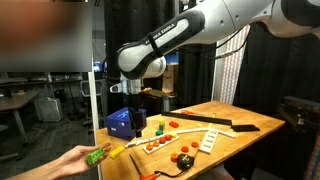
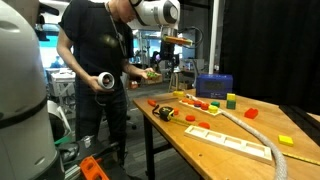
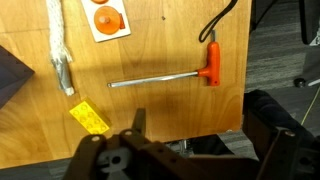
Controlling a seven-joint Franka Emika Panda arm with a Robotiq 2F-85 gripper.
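Note:
My gripper hangs over the near left part of the wooden table, its fingers open. In the wrist view, its dark fingers stand wide apart with nothing between them. Below lies an orange-handled tool with a thin metal shaft. A yellow block rests to the left of it. At the lower left of exterior view 1, a person's hand holds a small green object, apart from my gripper.
A blue box stands on the table. A white tray, a pale bar with red rounds and several small coloured blocks are spread about. The person stands at the table's edge, close by.

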